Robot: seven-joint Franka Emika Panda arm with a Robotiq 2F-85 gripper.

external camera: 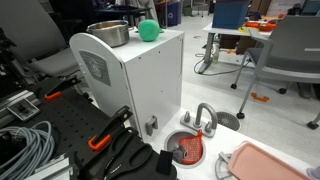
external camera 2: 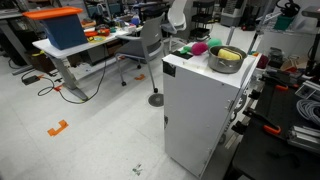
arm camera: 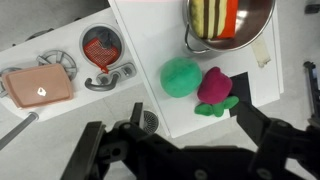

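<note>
In the wrist view my gripper stands open over a white counter top, its two dark fingers wide apart with nothing between them. A green ball [arm camera: 181, 77] lies on that top. Beside it sits a magenta vegetable [arm camera: 213, 86] with green leaves [arm camera: 217, 106]. A metal pot [arm camera: 257, 24] holds a yellow-and-dark striped piece [arm camera: 211, 15] and an orange-red one. Exterior view 1 shows the pot [external camera: 110, 34] and the ball [external camera: 149, 30] on top of the white cabinet [external camera: 150, 75]. From the other side, the pot [external camera 2: 226, 62] stands near the cabinet's edge.
Below the cabinet is a small round sink [external camera: 170, 148] with a faucet [external camera: 205, 112] and a red utensil [external camera: 190, 150] in it. A pink tray [external camera: 262, 163] lies to its right. Black table with cables [external camera: 28, 148] is on the left; chairs and a desk stand behind.
</note>
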